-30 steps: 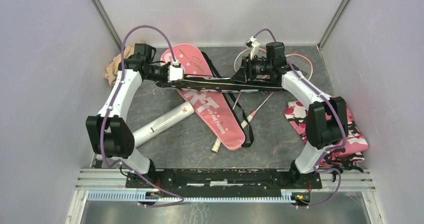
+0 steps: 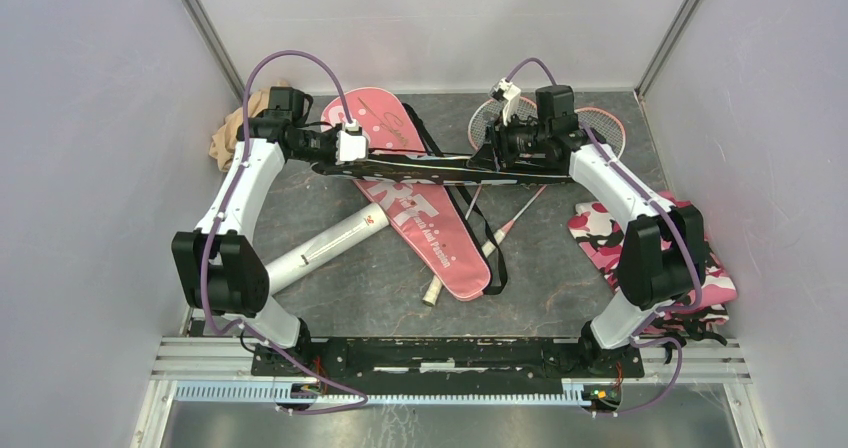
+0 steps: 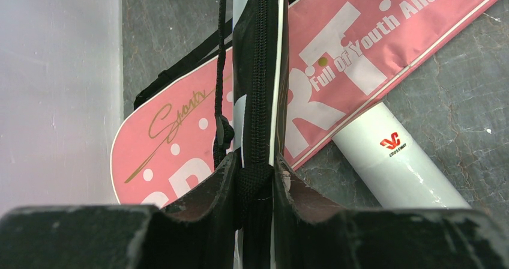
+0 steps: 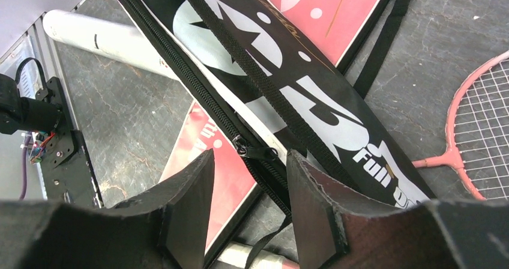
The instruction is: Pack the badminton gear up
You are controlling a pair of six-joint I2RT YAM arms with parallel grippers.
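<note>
A black racket bag (image 2: 430,167) with white print stretches sideways across the top view. My left gripper is shut on its left end, where the zipper (image 3: 260,71) runs up from between the fingers. Over the bag's right part, my right gripper stands open. In the right wrist view the zipper slider with its black pull (image 4: 258,153) appears in the gap between those fingertips, not gripped. The pink racket bag (image 2: 435,233) lies slantwise below the black one. Two rackets (image 2: 603,128) lie at the right, partly hidden by the arm and the black bag.
A white shuttlecock tube (image 2: 325,248) rests at left, its end near the pink bag. Pink-and-black patterned cloth (image 2: 705,288) sits at right, and a tan cloth (image 2: 232,133) behind the left arm. Grey floor is bare at front centre.
My right gripper has shifted slightly to the right along the black bag. The left gripper and the other things have stayed in place.
</note>
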